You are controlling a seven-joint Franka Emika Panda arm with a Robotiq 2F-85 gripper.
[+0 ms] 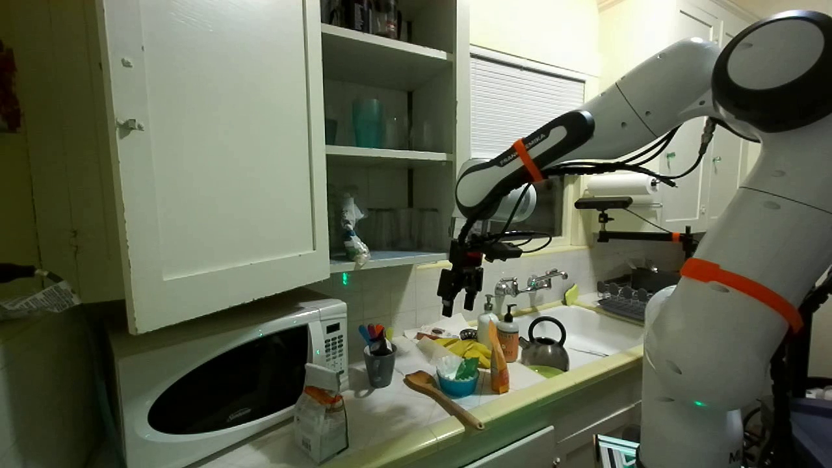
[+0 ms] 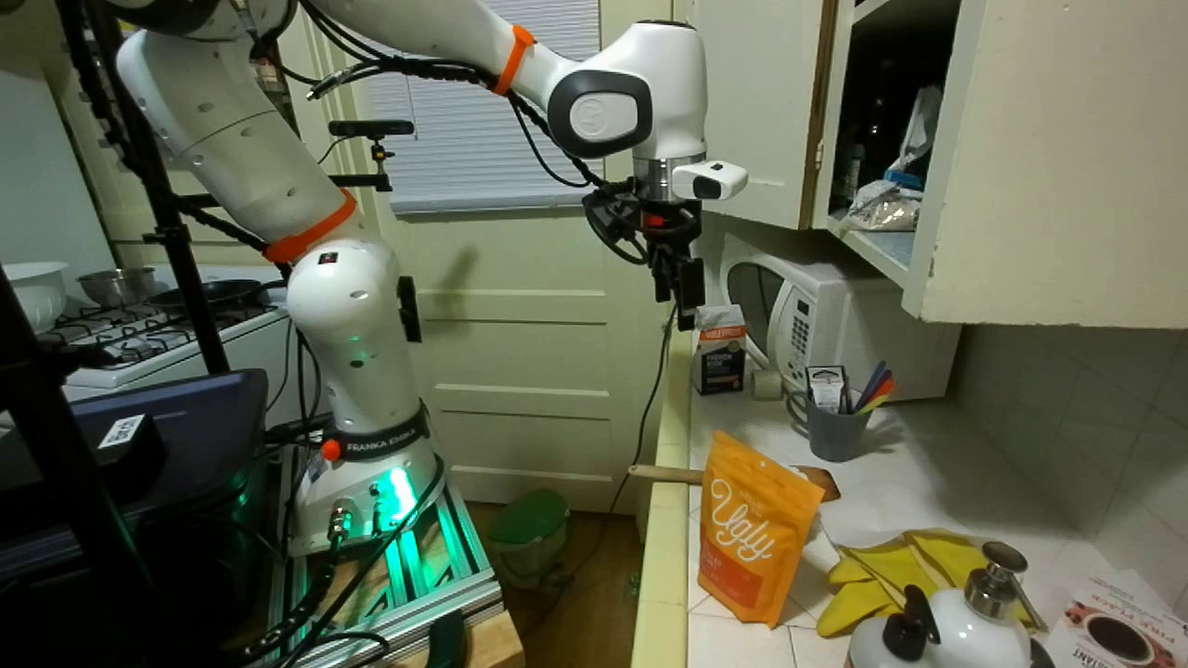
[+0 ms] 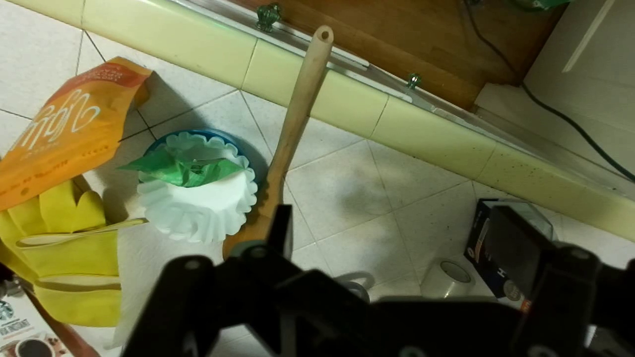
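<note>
My gripper (image 1: 459,303) hangs in the air above the counter, its fingers pointing down. In the wrist view its two dark fingers (image 3: 280,229) stand wide apart, with only counter showing between them, so it is open and empty. Below, a wooden spatula (image 3: 292,128) lies across the tiles with its handle over the counter's front edge. Beside it sits a blue bowl (image 1: 457,383) holding white paper liners (image 3: 196,205) and a green wrapper (image 3: 184,169). An orange pouch (image 2: 757,529) stands near the bowl. Yellow gloves (image 3: 71,256) lie behind these.
A grey cup of utensils (image 1: 379,366) and a coffee bag (image 1: 320,421) stand by the microwave (image 1: 234,382). Soap bottles (image 1: 508,335) and a kettle (image 1: 546,355) are near the sink. An open cabinet door (image 1: 218,148) hangs above the microwave. Bare tiles lie between spatula and coffee bag.
</note>
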